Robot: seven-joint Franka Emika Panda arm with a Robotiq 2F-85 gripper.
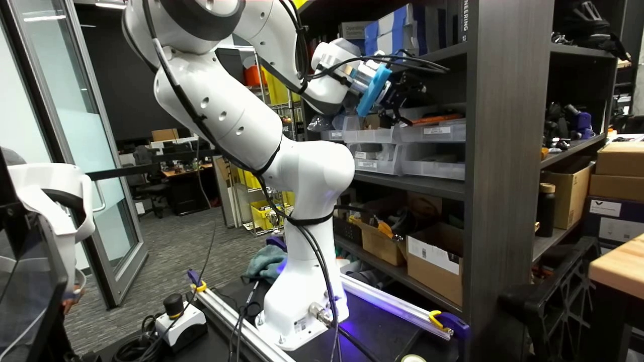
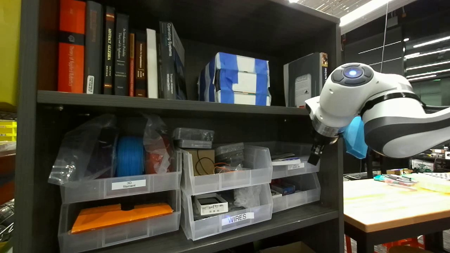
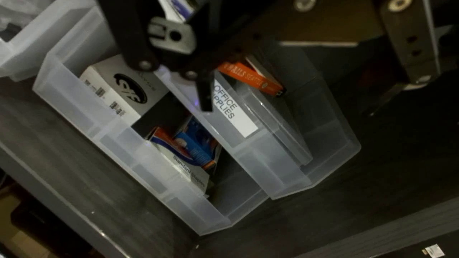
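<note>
My gripper is open, its two fingers wide apart at the top of the wrist view, with nothing held between them. It hangs in front of the upper clear bin labelled "OFFICE SUPPLIES" [image 3: 282,172], one finger overlapping the bin's label in view. An orange-spined item [image 3: 254,79] lies in that bin. In the lower clear bin [image 3: 124,150] sit a white box with a black logo [image 3: 129,88], a "Standard Staples" box [image 3: 178,163] and a blue box [image 3: 196,139]. Exterior view 2 has the gripper at the right-hand bins, pointing down.
A dark shelf board [image 2: 168,100] with books and a blue-and-white box [image 2: 242,80] runs above the bins. The "WIRES" bin [image 2: 238,218] stands left of the gripper. At the right, the shelf's side panel [image 1: 504,181] rises close by.
</note>
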